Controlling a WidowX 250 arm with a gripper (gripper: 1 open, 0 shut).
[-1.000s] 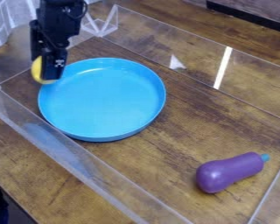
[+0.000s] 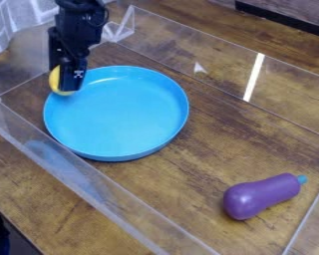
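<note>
My black gripper [image 2: 68, 72] is at the upper left, lowered over the left rim of a blue plate [image 2: 116, 116]. A yellow object [image 2: 55, 82] shows at its fingertips, partly hidden by the fingers; whether they are closed on it is unclear. A purple eggplant-shaped toy [image 2: 259, 196] with a teal tip lies at the lower right.
Clear plastic walls border the wooden table [image 2: 229, 129] on several sides. A white triangular mark [image 2: 199, 69] and a white strip [image 2: 254, 76] show at the back right. The plate is empty in its middle, and the table's right middle is clear.
My gripper and the yellow object have shifted slightly right, toward the plate, over the last second. The plate and purple toy stay put.
</note>
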